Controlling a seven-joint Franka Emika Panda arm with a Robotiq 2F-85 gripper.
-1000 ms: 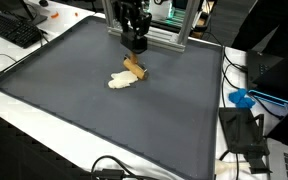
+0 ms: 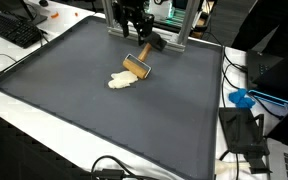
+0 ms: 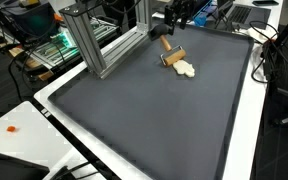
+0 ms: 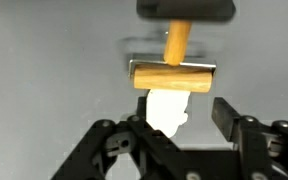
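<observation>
A tool with a wide orange-brown head [image 2: 136,66] and an orange handle lies on the dark grey table. Its dark handle end [image 2: 156,41] points to the back right. In the wrist view the orange head [image 4: 172,78] crosses the middle, with the handle [image 4: 177,42] running up to a dark end. A crumpled white piece [image 4: 166,110], perhaps cloth, lies beside the head; in exterior view 1 this white piece [image 2: 122,79] is at its front left. My gripper [image 2: 134,31] hangs above and behind the tool. Its fingers stand apart in the wrist view, with nothing held between them.
A pale frame stands at the table's back edge, close behind the tool. Black items [image 2: 242,132] and a blue object [image 2: 241,98] lie off the right side. A keyboard [image 2: 15,29] sits at the far left. Most of the table's front [image 2: 149,120] is bare.
My gripper was holding the handle's dark end, and has opened and let it go. The tool's handle, upright before, now leans to the back right. The white piece has stayed put.
</observation>
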